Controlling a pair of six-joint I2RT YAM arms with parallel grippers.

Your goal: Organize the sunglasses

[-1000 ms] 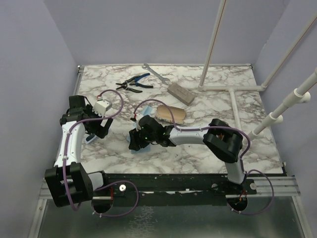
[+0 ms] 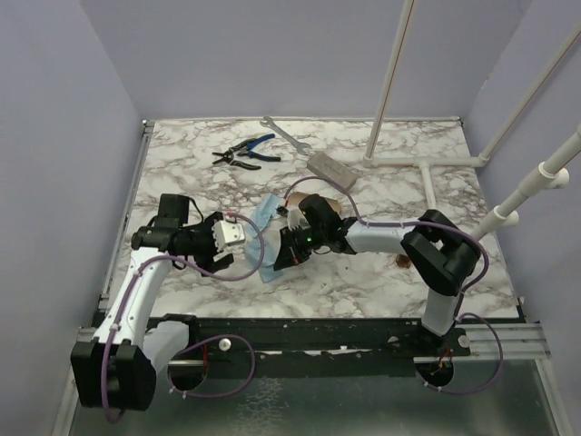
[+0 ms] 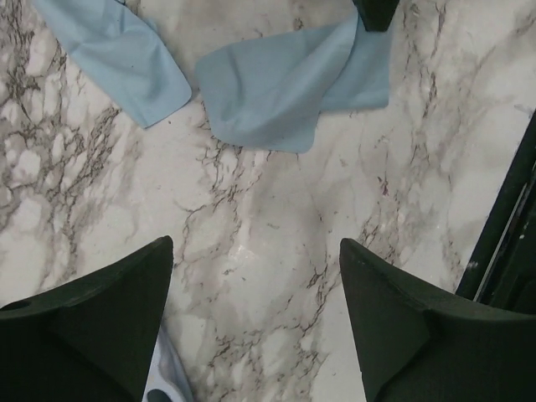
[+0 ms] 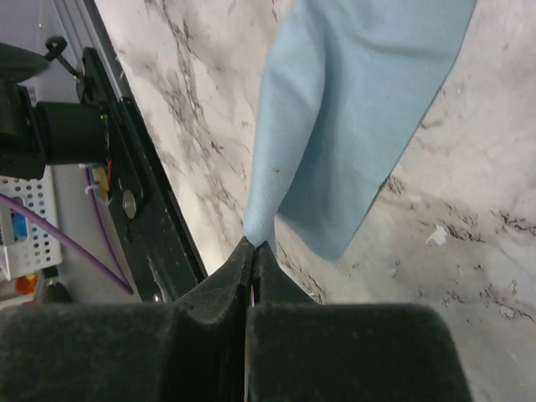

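Note:
A light blue cloth point(image 2: 270, 272) lies crumpled on the marble table in the middle. My right gripper is shut on an edge of that cloth, which rises in a fold from between the fingertips. Left of the cloth, low over the table, my left gripper stands open with only bare marble between its fingers. The white sunglasses point(image 3: 172, 373) with dark lenses show just a small part beside the left finger in the left wrist view; in the top view the left arm hides them.
A brown case point(image 2: 313, 202) sits behind the right arm, partly covered by it. Farther back are a grey box point(image 2: 332, 170), pliers point(image 2: 245, 150) and a wrench point(image 2: 286, 135). Another strip of blue cloth point(image 2: 265, 207) extends backward. The front left marble is bare.
The right gripper has moved right, drawing the cloth's edge with it. The left gripper has swung right, away from above the sunglasses toward the cloth, staying open.

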